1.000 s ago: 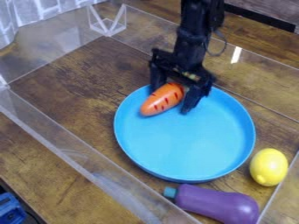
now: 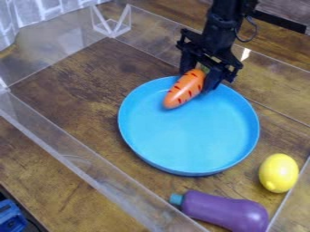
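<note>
An orange toy carrot (image 2: 184, 89) with dark stripes is held at its green top by my black gripper (image 2: 201, 69), which is shut on it. The carrot hangs tilted, its tip down and to the left, over the back part of a blue plate (image 2: 188, 136). Whether the tip touches the plate is unclear.
A yellow lemon (image 2: 277, 173) sits right of the plate, and a purple eggplant (image 2: 224, 212) with a teal cap lies in front of it. The wooden surface (image 2: 67, 100) on the left is clear, bounded by transparent walls. A blue object (image 2: 9, 216) is at the lower left corner.
My gripper has risen and moved back and to the right, carrying the carrot upward from the plate's back left area; the carrot is now steeper.
</note>
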